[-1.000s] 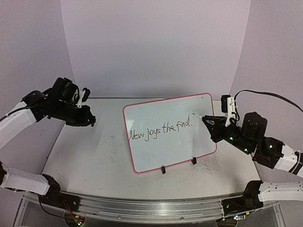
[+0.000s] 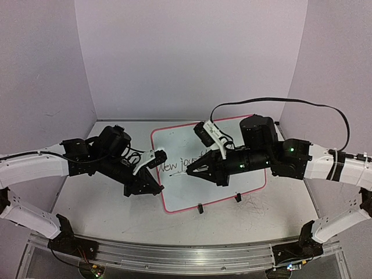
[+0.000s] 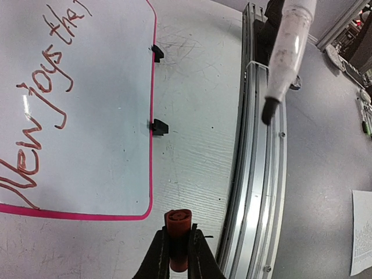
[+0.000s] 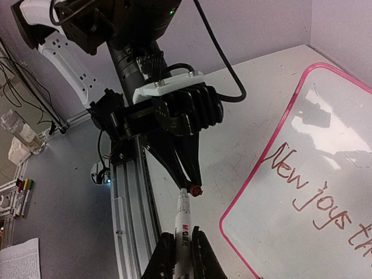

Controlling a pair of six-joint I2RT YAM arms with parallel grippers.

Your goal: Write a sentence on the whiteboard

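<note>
The pink-edged whiteboard [image 2: 232,192] carries brown handwriting [image 3: 43,81]; "New joys" reads clearly, and my right arm covers the later words in the top view. My right gripper is shut on a white marker, whose bare dark tip [image 3: 270,109] shows in the left wrist view. Between the fingers of my left gripper a reddish-brown cap [image 3: 178,216] is pinched, its hollow end showing. Above the board's left part, the marker points toward the left gripper, which sits at the board's left edge. Whether tip and cap touch is unclear from above; the left wrist view shows them apart.
Two black clips [image 2: 200,208] [image 2: 238,197] grip the board's lower edge. A metal rail [image 2: 174,256] runs along the table's front. Bare table [image 2: 93,203] lies left of the board, and scribbles mark the surface to its lower right.
Both arms have come toward each other: the left moved right and lower, the right moved left across the board from the sentence's end. The writing's later words became covered.
</note>
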